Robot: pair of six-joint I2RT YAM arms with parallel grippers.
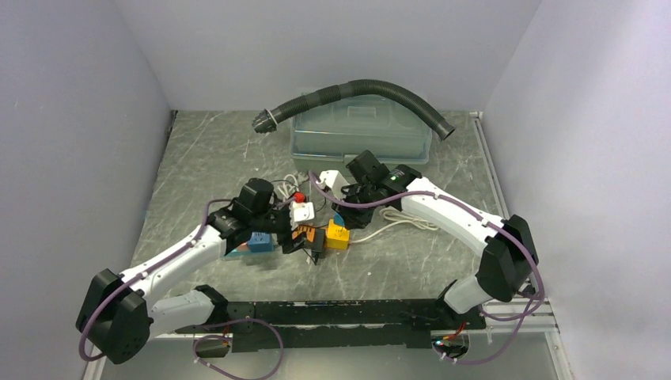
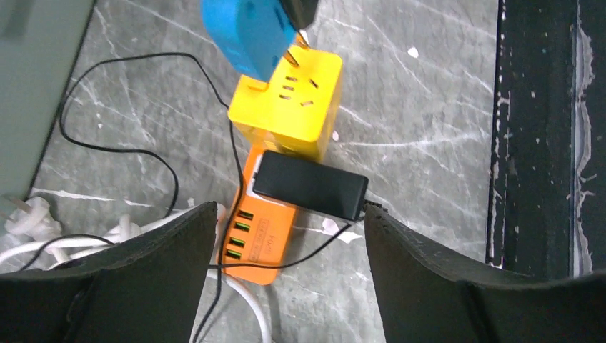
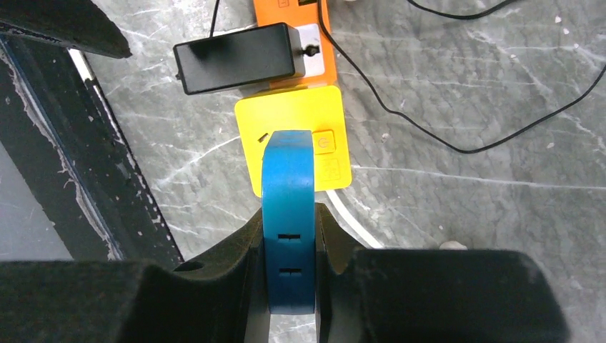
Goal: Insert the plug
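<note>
The blue plug (image 3: 289, 193) is pinched in my right gripper, shut on it above the yellow socket block (image 3: 296, 118). In the left wrist view, the plug's metal prongs show below the blue plug (image 2: 246, 36), bare at the top face of the yellow block (image 2: 293, 107). Whether their tips touch the slots, I cannot tell. The left gripper has its fingers apart and nothing held. It stands to the left of the block in the top view. My right gripper (image 1: 346, 218) hides part of the plug there.
A black adapter (image 2: 311, 184) sits on the orange power strip (image 2: 257, 239), joined to the yellow block. Thin black cable crosses the strip. Blue and teal blocks (image 1: 259, 242) lie left, a translucent box (image 1: 360, 134) behind. The front table area is clear.
</note>
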